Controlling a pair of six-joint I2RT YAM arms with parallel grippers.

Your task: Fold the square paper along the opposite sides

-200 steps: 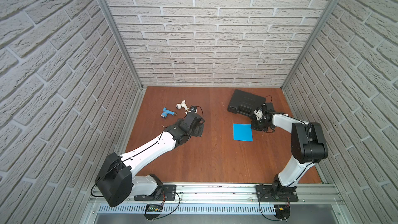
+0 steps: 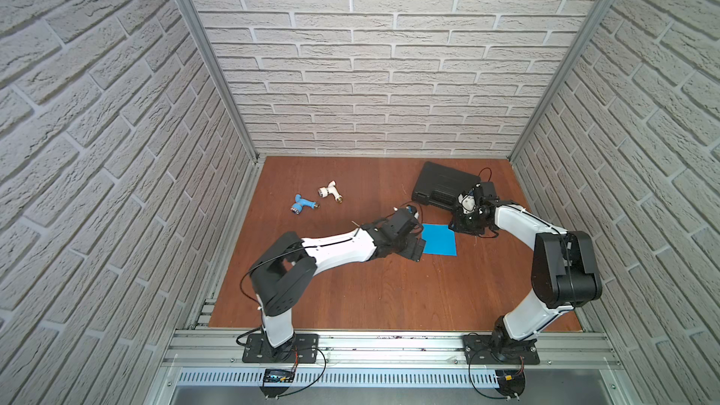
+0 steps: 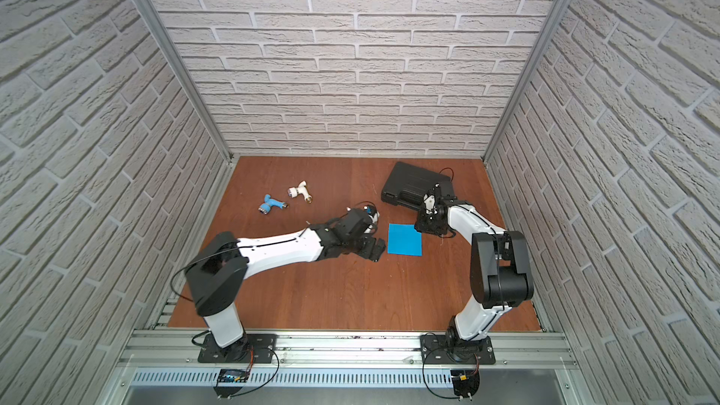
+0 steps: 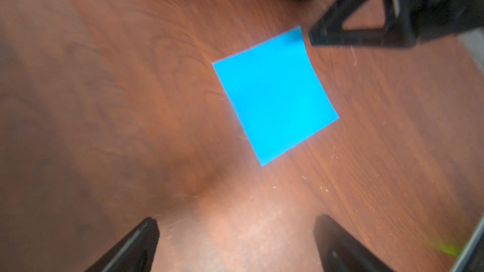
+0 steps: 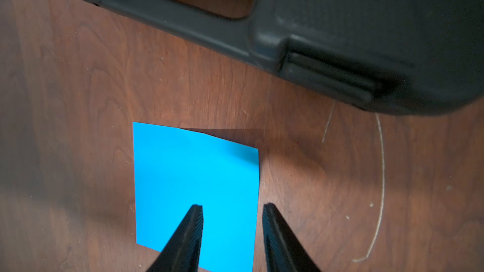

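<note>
A blue square paper (image 2: 439,240) lies on the table, looking unfolded, with one edge slightly uneven in the right wrist view (image 5: 196,191). My left gripper is open, nothing between its fingers, just left of the paper in the top views and blurred in its wrist view. My right gripper is open over the paper's right side near the back corner, holding nothing. In the left wrist view, its dark body (image 4: 393,15) appears beside the paper's corner.
A black case (image 2: 442,180) lies behind the paper. A blue fitting (image 2: 303,203) and a white fitting (image 2: 330,191) lie at the back left. The front middle of the table (image 2: 397,300) is clear.
My left arm has swung right, bringing its gripper beside the paper. My right arm has shifted slightly near the paper's back right corner. The paper looks unchanged.
</note>
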